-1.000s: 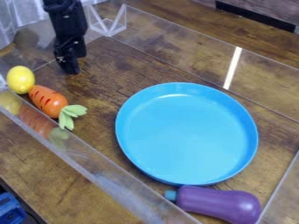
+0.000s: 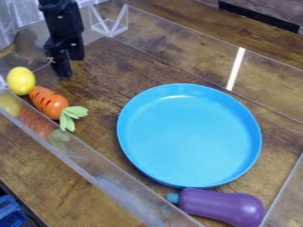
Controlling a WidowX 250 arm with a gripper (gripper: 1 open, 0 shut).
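Observation:
My dark gripper point(image 2: 66, 60) hangs at the upper left of the camera view, above the wooden surface, open, with nothing seen between its fingers. Just below and left of it lie a yellow lemon point(image 2: 20, 80) and an orange toy carrot point(image 2: 49, 102) with green leaves. A round blue plate point(image 2: 189, 133) fills the centre right. A purple eggplant point(image 2: 225, 207) lies below the plate at the bottom right.
Clear low walls point(image 2: 71, 173) border the wooden work area point(image 2: 154, 53). The upper middle is free. A blue object point(image 2: 9, 215) sits outside the wall at the lower left.

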